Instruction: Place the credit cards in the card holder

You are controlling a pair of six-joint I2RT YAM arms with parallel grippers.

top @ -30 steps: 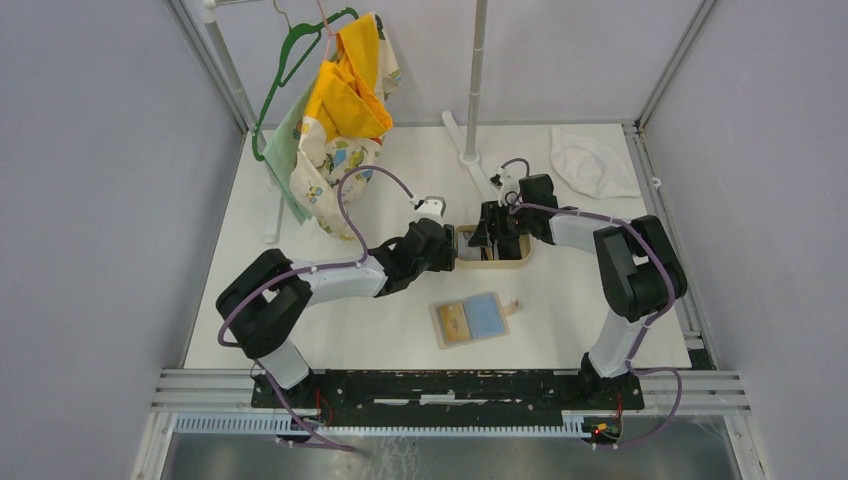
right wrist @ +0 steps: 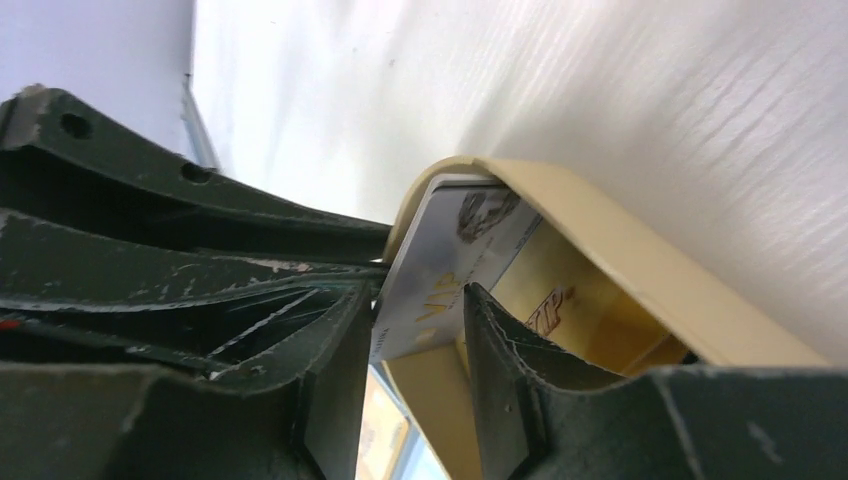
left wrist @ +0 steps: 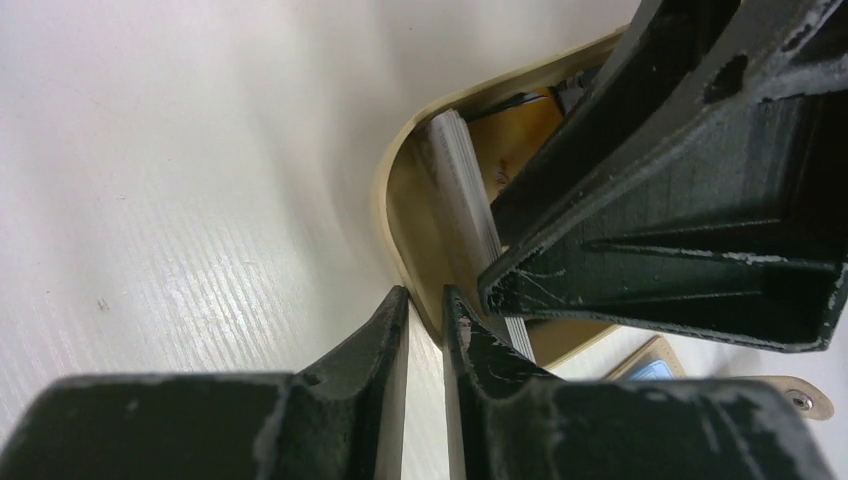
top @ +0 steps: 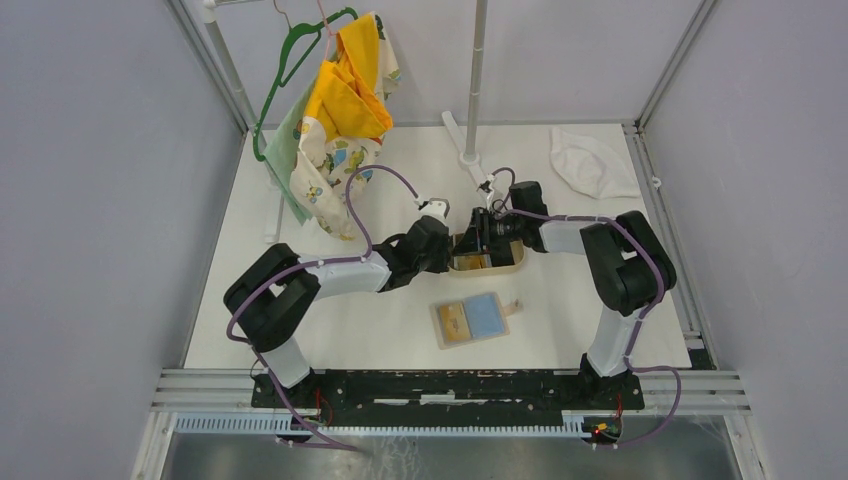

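A beige box (right wrist: 640,260) holds the cards, and my left gripper is shut on its left end wall. Inside that end, a stack of silver-grey cards (right wrist: 450,265) stands steeply tilted against the wall. My right gripper is shut on these cards; in the left wrist view its dark fingers (left wrist: 680,260) press at their edge. Gold cards (left wrist: 515,130) lie on the box floor. Below the box, the card holder (top: 470,320) lies open and flat, with a gold card (top: 453,322) on its left half and a blue right half (top: 486,315).
Behind the box rises a white pole (top: 476,90) on a stand. Clothes (top: 345,120) hang at the back left, and a white cloth (top: 593,165) lies at the back right. The table front, either side of the holder, is bare.
The box shifted slightly left. My right gripper moved left, and the silver cards, flat at the box's left end before, now stand tilted up. The left arm shifted slightly.
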